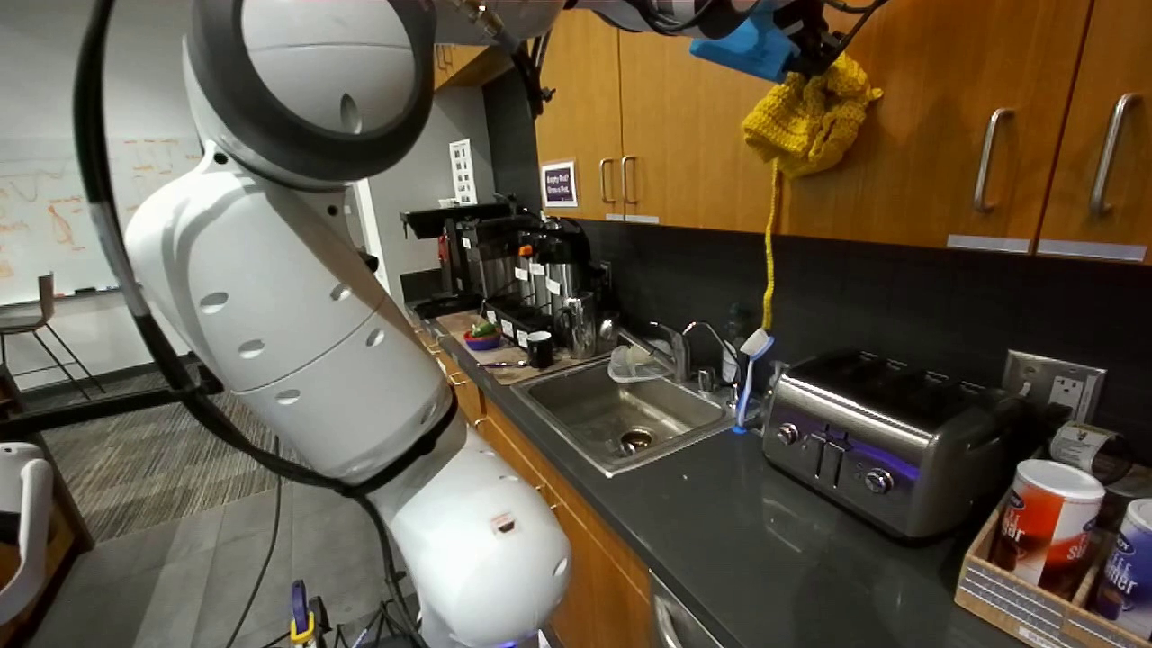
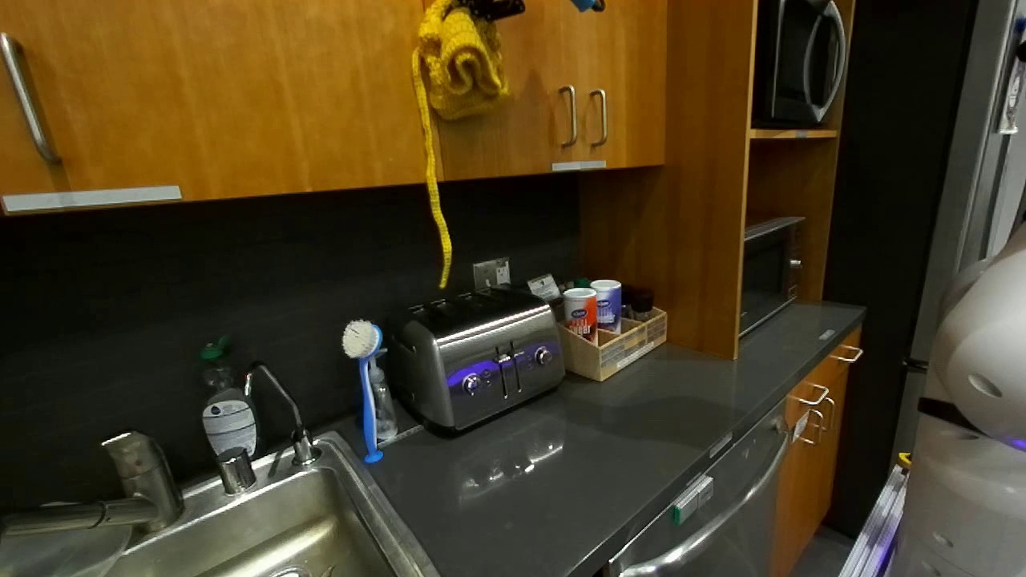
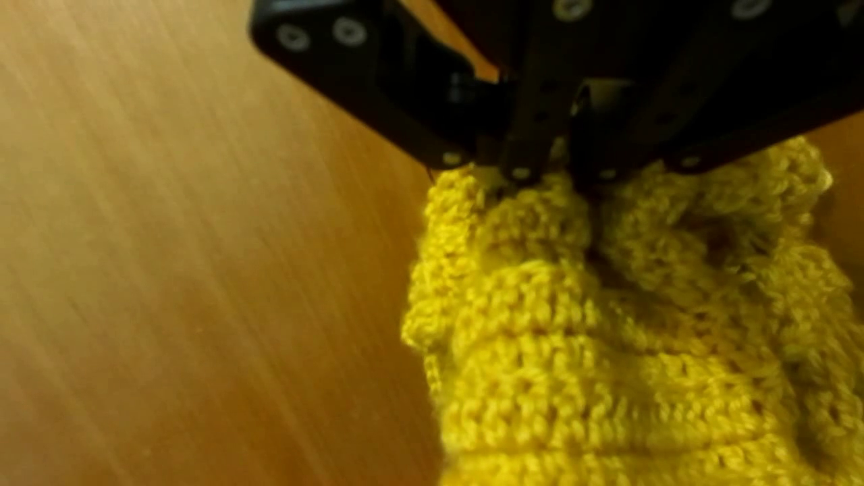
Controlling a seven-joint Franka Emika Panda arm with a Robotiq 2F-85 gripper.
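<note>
A bunched yellow knitted cloth [image 1: 812, 124] hangs high in front of the upper cabinets, well above the counter. My gripper is shut on its top, and the knit bulges out on both sides of the black fingers [image 3: 530, 133] in the wrist view. From the cloth a long yellow strand dangles down; its lower end shows in exterior view 2 just above the left half of the toaster. The same cloth [image 2: 464, 67] appears near the top edge of that view, where most of my gripper is out of frame.
Wooden cabinet doors [image 1: 918, 119] with metal handles stand close behind the cloth. Below are the steel sink [image 1: 572, 405], an upright blue dish brush [image 2: 367, 404], the toaster [image 2: 486, 361] and a box of canisters [image 2: 625, 351]. Counter space before the toaster [image 2: 558, 462] is clear.
</note>
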